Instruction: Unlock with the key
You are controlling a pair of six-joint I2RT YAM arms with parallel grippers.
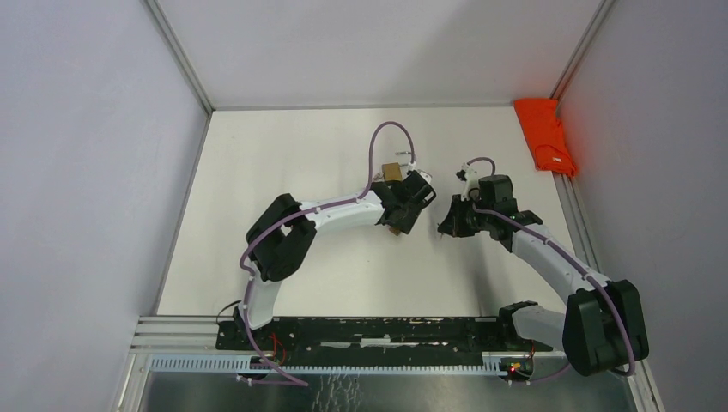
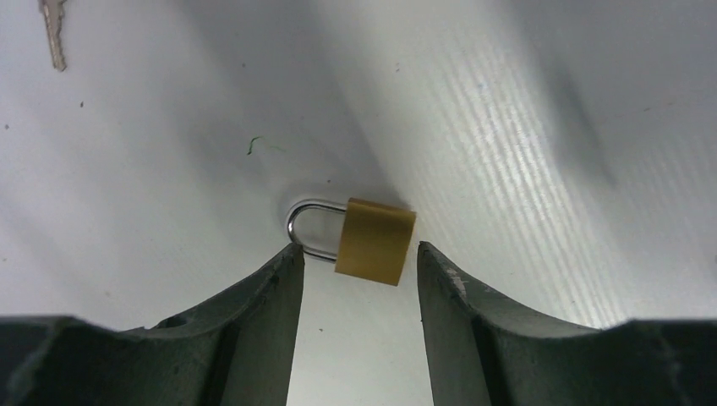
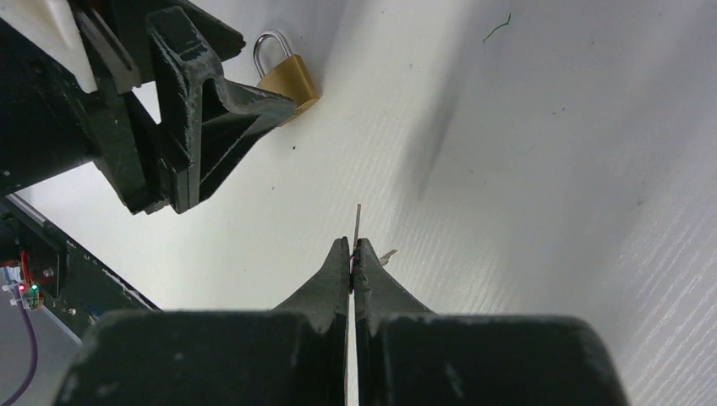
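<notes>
A brass padlock (image 2: 376,241) lies on its side on the table with its steel shackle seated in the body. Over it hangs my left gripper, open, with the padlock framed between its fingertips but not gripped. The top view shows this gripper (image 1: 407,221) covering most of the lock. My right gripper is shut on a thin metal key (image 3: 358,222) whose narrow blade points out past the fingertips. From the right wrist, the padlock (image 3: 290,83) appears partly behind the left gripper's fingers.
Behind the left gripper lies a second brass padlock (image 1: 392,172). A loose key (image 2: 54,35) shows in the left wrist view's upper left corner. Folded orange cloth (image 1: 547,137) rests in the back right corner. Wide bare table lies to the left and in front.
</notes>
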